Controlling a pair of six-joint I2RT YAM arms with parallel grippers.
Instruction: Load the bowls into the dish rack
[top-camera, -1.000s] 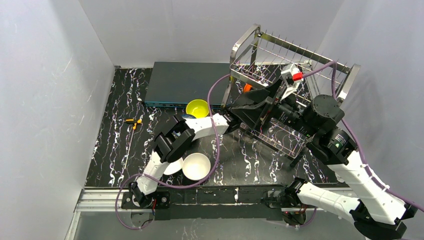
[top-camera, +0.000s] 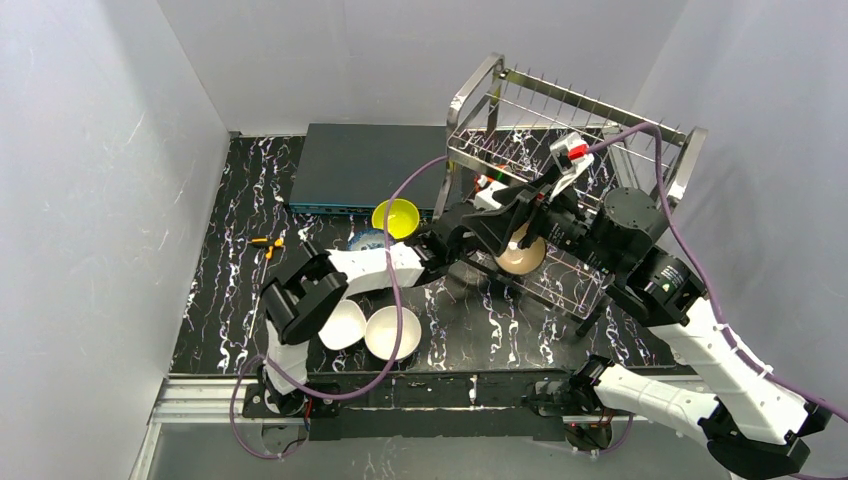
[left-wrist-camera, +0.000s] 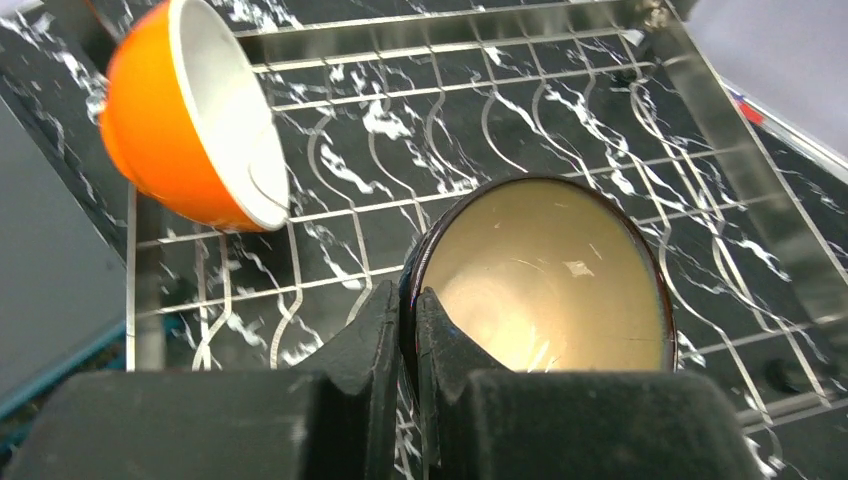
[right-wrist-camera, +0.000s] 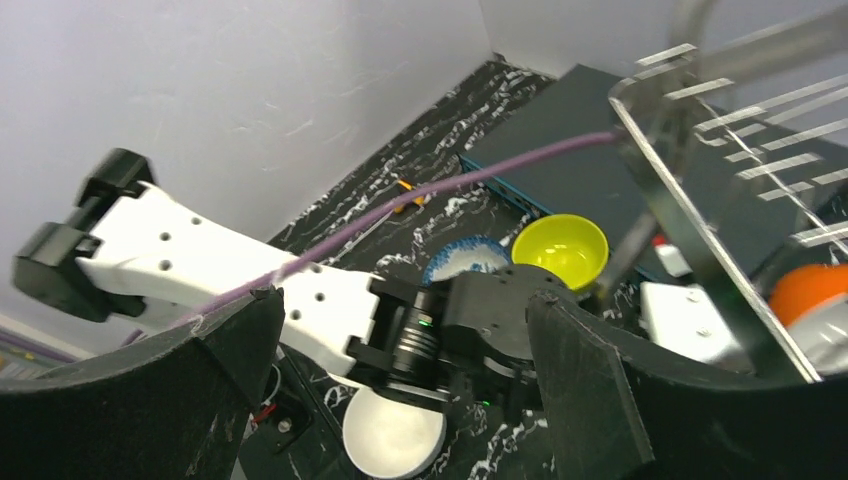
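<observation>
A tan bowl (left-wrist-camera: 545, 280) stands on edge over the rack's lower wire shelf (left-wrist-camera: 700, 250), with my left gripper shut on its rim. An orange bowl (left-wrist-camera: 150, 120) rests tilted at that shelf's left end. My right gripper, open, is high at the rack's front left, above the left arm. Two white bowls (top-camera: 394, 332) (top-camera: 342, 325) lie at the front of the counter; a yellow bowl (top-camera: 395, 216) and a blue-patterned dish (right-wrist-camera: 465, 258) sit left of the rack.
A dark flat box (top-camera: 360, 165) fills the back behind the yellow bowl. A yellow-handled tool (top-camera: 266, 245) lies on the left, where the counter is mostly clear. Purple cables hang across both arms.
The left arm has shifted left and toward the front, bringing more of the tan bowl into the top view. The rack appears slightly further left, and the right arm is nearly still.
</observation>
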